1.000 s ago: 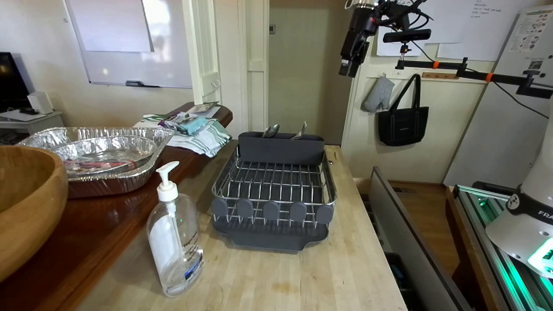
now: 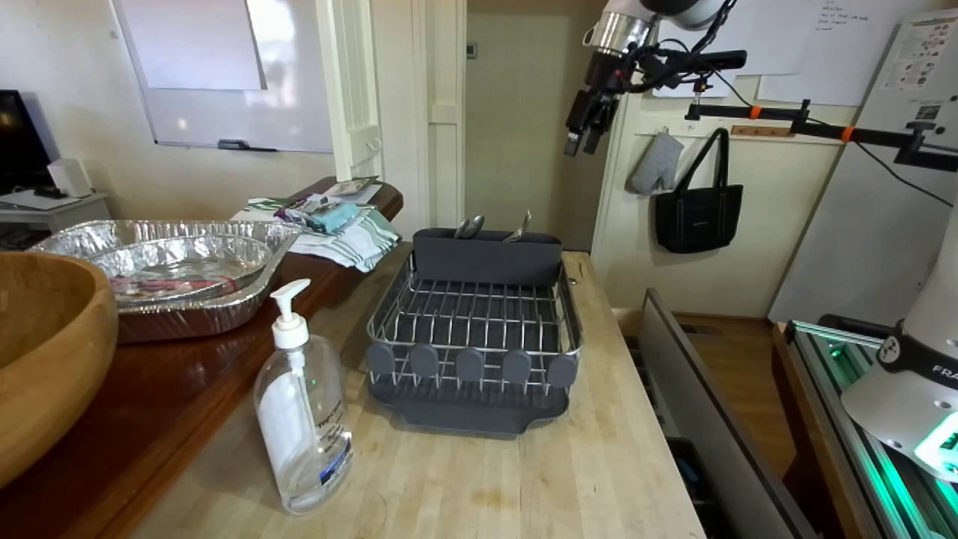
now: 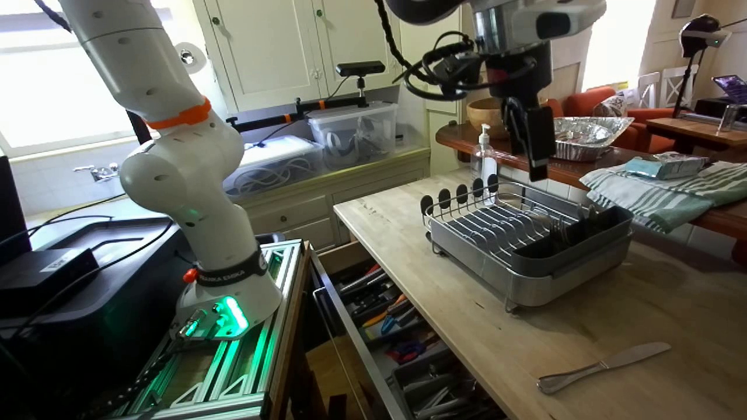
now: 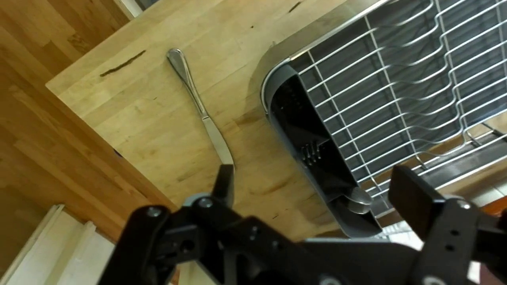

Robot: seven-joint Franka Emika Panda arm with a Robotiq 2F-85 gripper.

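My gripper is open and empty, its two dark fingers (image 4: 223, 185) spread wide. It hangs well above the wooden counter in both exterior views. A silver table knife (image 4: 195, 102) lies flat on the bare counter, its blade tip close to one finger in the wrist view. The same knife (image 3: 606, 367) shows at the near side of exterior view 2. Beside it stands the dish rack (image 3: 483, 269) with its dark cutlery holder (image 3: 536, 260). A fork (image 4: 311, 152) and a spoon (image 4: 356, 200) stand in that holder.
An open drawer (image 3: 350, 329) full of utensils runs along the counter's side. The soap bottle (image 2: 303, 422) stands at the rack's far end from the cutlery holder. Foil trays (image 2: 197, 305) and folded towels (image 2: 346, 238) sit on the raised ledge. Counter around the knife is clear.
In exterior view 1 my gripper has moved left and a little lower, and its fingers now show apart. The rack and soap bottle stay where they were.
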